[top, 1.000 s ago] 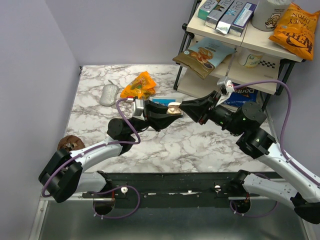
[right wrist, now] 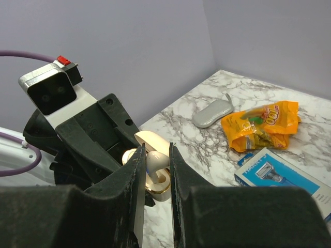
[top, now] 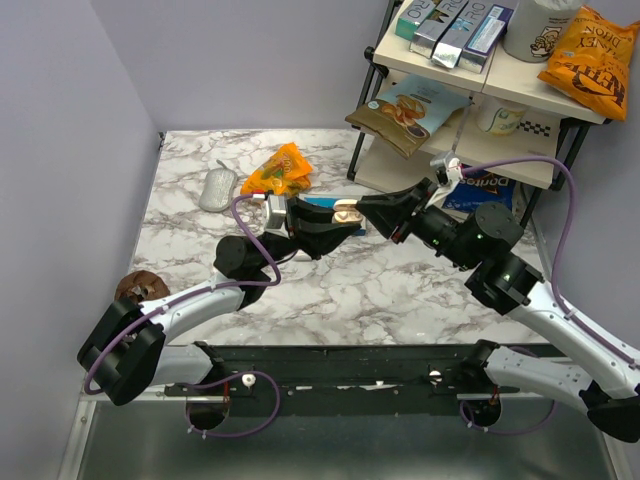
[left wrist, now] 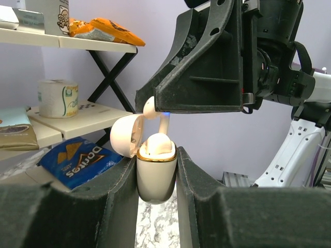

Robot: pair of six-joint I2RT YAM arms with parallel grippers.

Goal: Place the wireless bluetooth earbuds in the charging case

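Observation:
A cream charging case (left wrist: 156,176) with a gold rim and its lid (left wrist: 127,135) swung open is clamped upright by my left gripper. One rounded earbud head (left wrist: 158,144) pokes up from the case. Just above, in the left wrist view, my right gripper is shut on an earbud (left wrist: 164,123), whose stem points down toward the case. The right wrist view shows this earbud's round head (right wrist: 156,161) between my right fingertips, in front of the case (right wrist: 163,192). Whether its stem touches the case, I cannot tell.
Behind the hands on the marble table lie a blue-and-white box (right wrist: 284,178), an orange snack bag (right wrist: 264,126) and a grey pouch (right wrist: 213,112). A loaded shelf (top: 440,66) stands at the back right. The table's front middle is clear.
My right gripper has shifted very slightly, staying close over the case. The left arm and the case look still.

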